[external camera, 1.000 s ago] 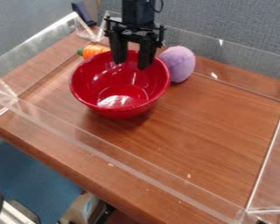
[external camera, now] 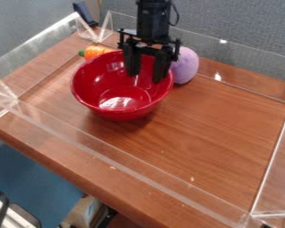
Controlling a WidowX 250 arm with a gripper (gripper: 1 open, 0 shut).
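A glossy red bowl [external camera: 115, 93] rests upright on the wooden table. Above its back right part hangs my black gripper [external camera: 146, 64], its fingertips down within the bowl's rim. Whether it touches the bowl, and whether anything is between the fingers, I cannot tell. Behind the bowl lie a purple round object [external camera: 185, 64] at the right and an orange carrot-like object [external camera: 93, 52] at the left, partly hidden.
Clear plastic walls [external camera: 266, 178] edge the wooden table [external camera: 199, 151]. The right and front parts of the tabletop are free. A grey textured wall stands behind.
My gripper has moved slightly down and to the right, lower into the bowl. The bowl and the objects behind it look unmoved.
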